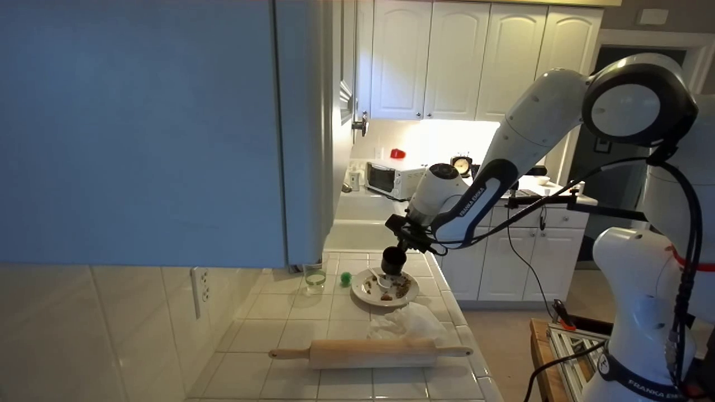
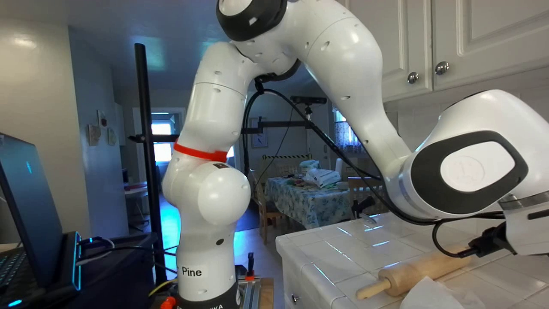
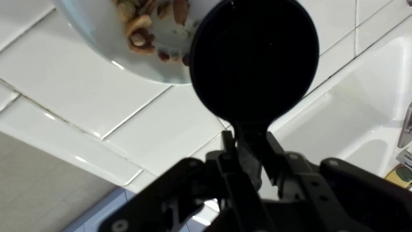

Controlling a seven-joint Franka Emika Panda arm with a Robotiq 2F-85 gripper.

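Observation:
A black cup-like scoop (image 3: 255,62) fills the upper middle of the wrist view, its narrow handle pinched between the fingers of my gripper, which is shut on it. Its dark inside looks empty, though little detail shows. In exterior view 1 the scoop (image 1: 393,260) hangs just over the far part of a white plate (image 1: 365,295). Brown nut-like pieces (image 3: 141,36) lie on that plate, along with a white spoon-like utensil (image 1: 383,280). The scoop hides part of the plate in the wrist view. My fingers are out of sight in exterior view 2.
A clear glass (image 1: 314,279) and a small green object (image 1: 346,278) stand left of the plate. Crumpled white plastic (image 1: 409,322) and a wooden rolling pin (image 1: 372,354) lie on its near side. Beyond is the white sink (image 1: 362,234). Wall cabinets (image 1: 147,134) overhang the left.

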